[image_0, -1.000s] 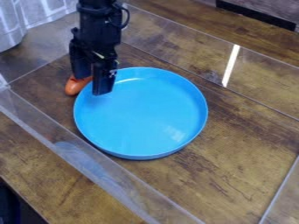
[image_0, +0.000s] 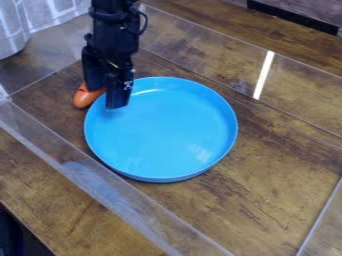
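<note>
My black gripper (image_0: 104, 80) hangs from the top left of the camera view over the left rim of a blue plate (image_0: 160, 135), open, its fingers pointing down. An orange object (image_0: 83, 97), like a carrot, lies on the wooden table just left of the plate, beside the fingers and partly hidden behind them. The plate is empty.
Bare wooden table (image_0: 254, 210) surrounds the plate to the right and front. A clear strip or edge runs diagonally along the lower left, and something white and crumpled (image_0: 20, 25) sits at the top left corner.
My gripper has hardly shifted and is still beside the orange object. The plate and the orange object look unmoved.
</note>
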